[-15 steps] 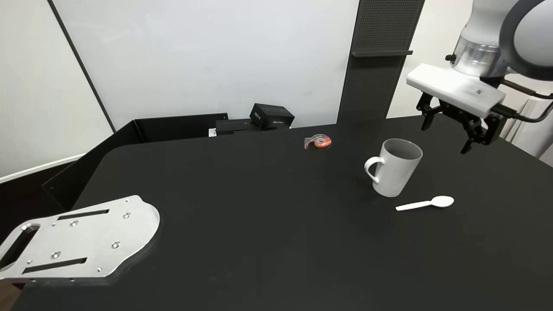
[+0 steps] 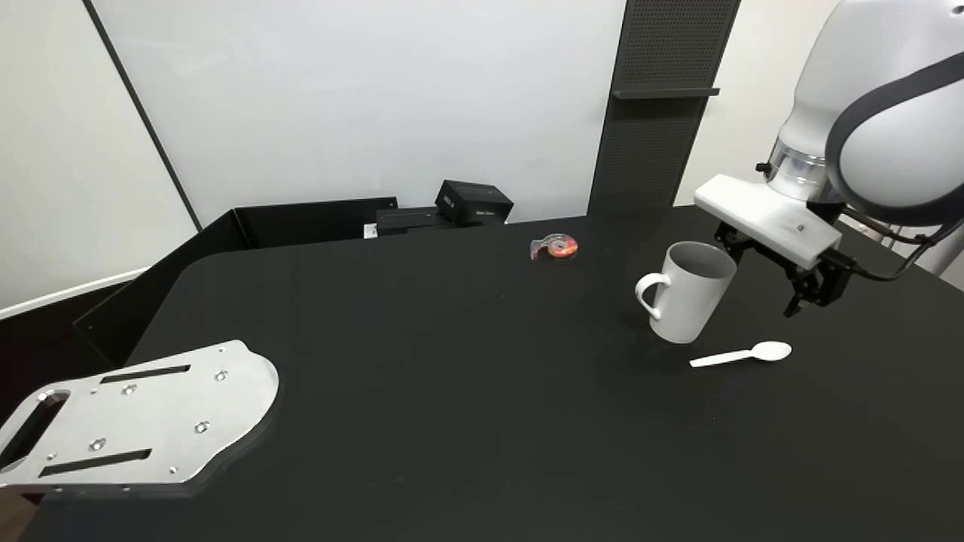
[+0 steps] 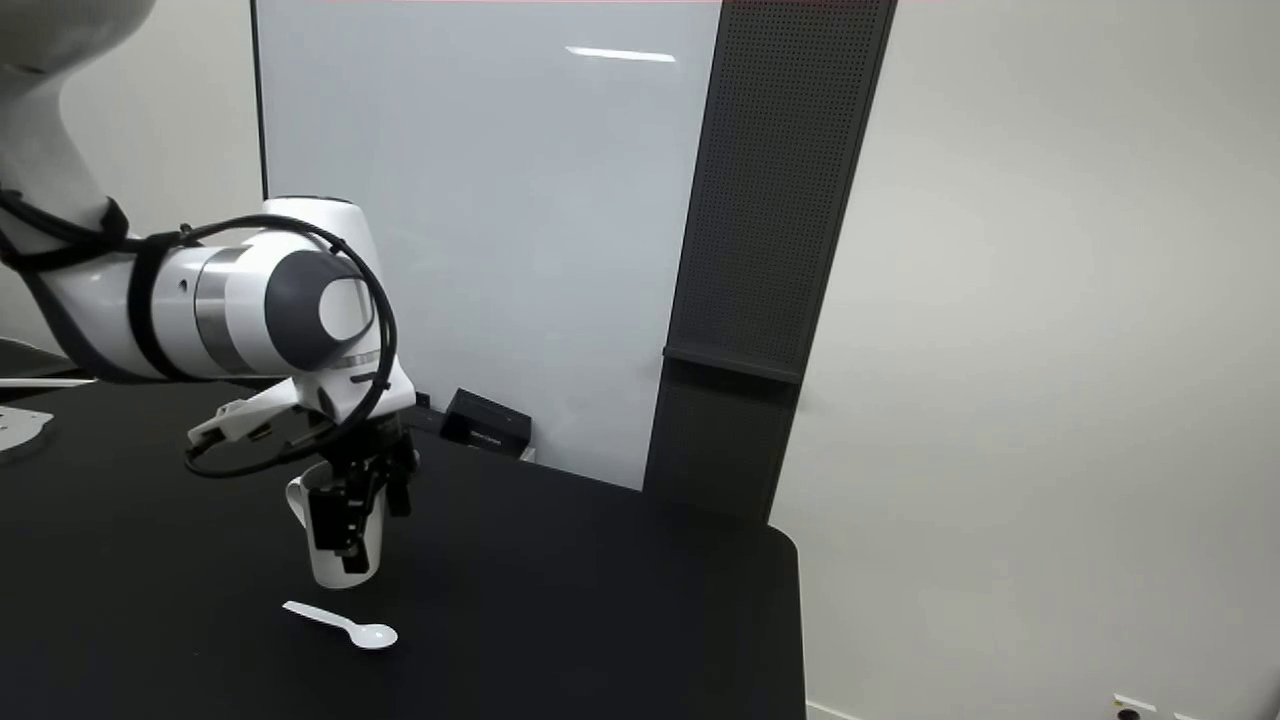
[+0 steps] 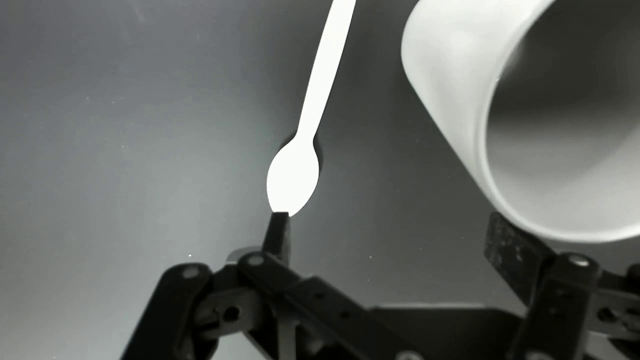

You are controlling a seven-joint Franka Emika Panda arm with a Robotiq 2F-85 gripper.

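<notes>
A white mug [image 2: 687,293] stands upright on the black table, its handle pointing left in exterior view 1. In front of it lies a white plastic spoon [image 2: 755,353], flat on the tabletop. My gripper is open above the table behind the spoon's bowl end, with bare table between its fingers. In the wrist view, the left fingertip [image 4: 277,231] overlaps the tip of the spoon [image 4: 294,177], and the right one appears right by the rim of the mug [image 4: 444,72]. Whether either finger touches anything, I cannot tell. Exterior view 2 shows the gripper partly covering the mug [image 3: 324,564].
A tape dispenser [image 2: 556,245] sits near the far edge. Black boxes [image 2: 474,202] are beyond it, by the whiteboard. At the left lies a silver metal plate [image 2: 154,415]. The table's middle [image 2: 434,379] is clear.
The arm has come down and a little left in exterior view 1, bringing my gripper close to the mug and spoon. Mug and spoon have stayed in place.
</notes>
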